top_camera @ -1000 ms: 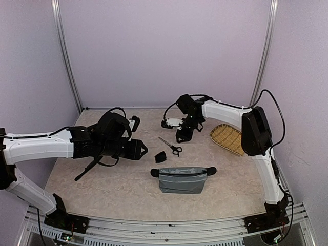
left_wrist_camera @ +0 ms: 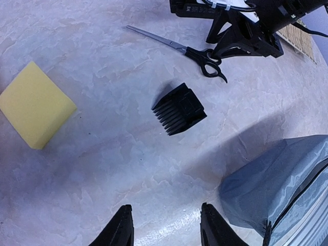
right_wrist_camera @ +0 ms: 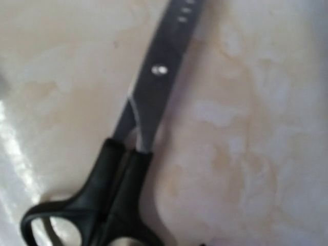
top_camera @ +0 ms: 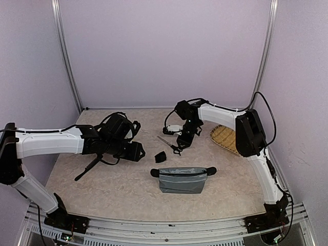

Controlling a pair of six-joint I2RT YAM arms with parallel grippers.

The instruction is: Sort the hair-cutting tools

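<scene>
The scissors [top_camera: 166, 143] with black handles lie on the table near its middle; their pivot and handles fill much of the right wrist view. Right at the handle loops is my right gripper, low over the table, a gap showing between its fingers. A black clipper comb [left_wrist_camera: 180, 109] lies teeth-left, nearer the front. My left gripper stands open and empty, left of the comb in the top view. A grey zip pouch [top_camera: 180, 181] stands at the front, and a woven basket [top_camera: 223, 137] lies at the right, partly behind the right arm.
A yellow block [left_wrist_camera: 38, 105] lies on the left side, mostly hidden by the left arm from above. A long black object [top_camera: 88, 168] pokes out under that arm. Bare table [top_camera: 123, 192] shows at the front left.
My right gripper has come down and forward to the scissors' handles. The left arm has shifted only slightly; comb, pouch and basket stay put.
</scene>
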